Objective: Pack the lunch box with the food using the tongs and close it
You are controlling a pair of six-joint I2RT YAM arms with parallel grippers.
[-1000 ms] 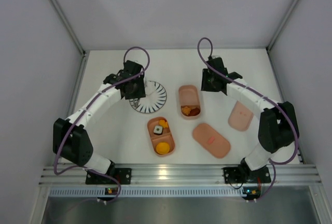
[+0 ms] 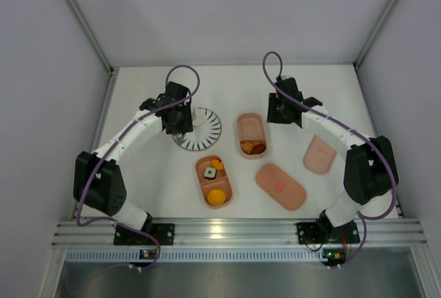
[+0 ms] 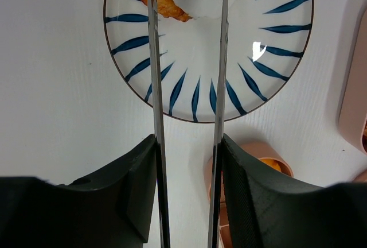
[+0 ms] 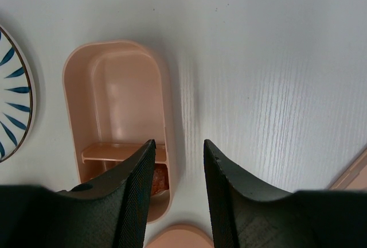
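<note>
A white plate with blue streaks (image 2: 207,140) lies at the left of the table. My left gripper is over the plate's near side, fingers apart, with the two long metal arms of tongs (image 3: 156,70) running between them, spread wide. A browned orange food piece (image 3: 166,0) rests on the plate by the left tong arm; the tong tips are out of frame. One lunch box (image 2: 204,190) has an egg, yellow food and a dark-and-white piece. The other box (image 4: 126,101) has an empty far compartment and brown food near. My right gripper stands open and empty beside it.
Two pink lids, one rounded (image 2: 281,189) and one further right (image 2: 320,156), lie flat on the right of the table. Bare white table stretches across the back and between plate and boxes.
My left arm has shifted slightly to the right and nearer over the plate. The right arm, boxes and lids look the same.
</note>
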